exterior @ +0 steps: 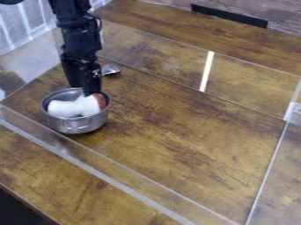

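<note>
A steel pot (77,124) sits on the wooden table at the left. Inside it lie a white object (73,106) and a red one (101,101) at the pot's right side. My black gripper (84,86) reaches down from the top left into the pot, open; its fingertips are right by the white and red objects. A small silver utensil (109,69) lies behind the pot, partly hidden by the gripper.
The wooden table (200,132) is clear in the middle and right. Transparent strips or panels run along its edges, and a white line (207,71) and a dark slot (230,16) show toward the back.
</note>
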